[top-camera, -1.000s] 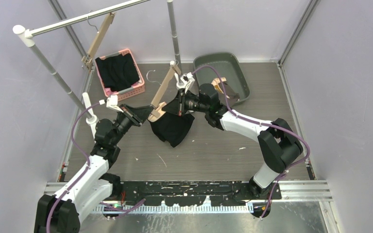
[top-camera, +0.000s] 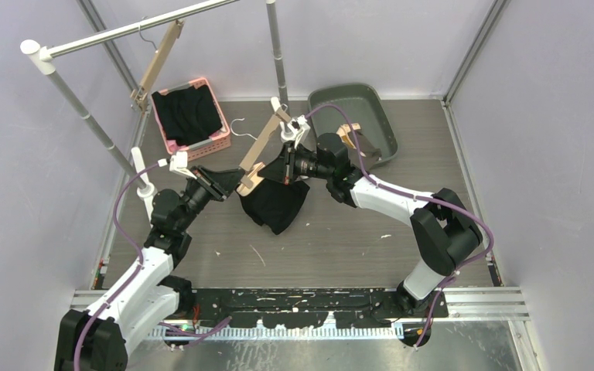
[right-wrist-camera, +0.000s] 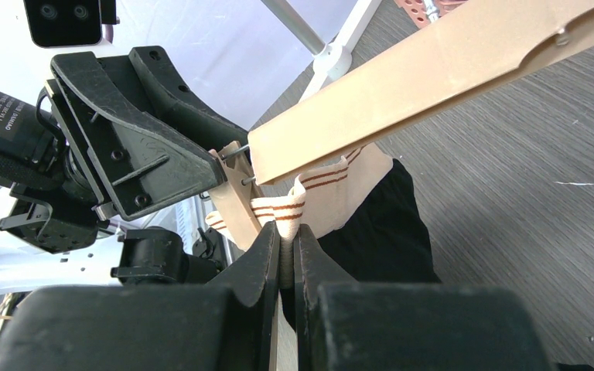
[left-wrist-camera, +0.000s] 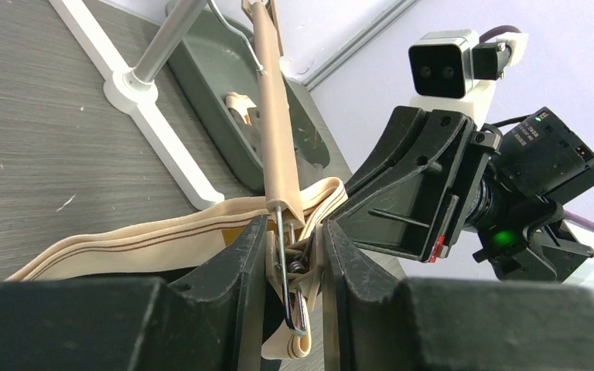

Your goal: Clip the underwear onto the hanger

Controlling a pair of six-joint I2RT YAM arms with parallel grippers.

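A wooden clip hanger point(top-camera: 263, 139) hangs tilted between both grippers, black underwear point(top-camera: 272, 207) with a cream striped waistband point(left-wrist-camera: 124, 250) draped below it. My left gripper is round the hanger's metal clip point(left-wrist-camera: 298, 309) and a fold of waistband, fingers partly open. My right gripper is shut on the folded waistband beside the clip. In the left wrist view the band's fold sits at the clip; whether the clip grips it I cannot tell.
A metal rack point(top-camera: 139, 23) holds another hanger point(top-camera: 158, 62). A pink basket point(top-camera: 216, 139) with black cloth and a grey tray point(top-camera: 379, 116) lie behind the grippers. The front floor is clear.
The top view shows almost no change; the hanger's upper end has shifted very slightly.
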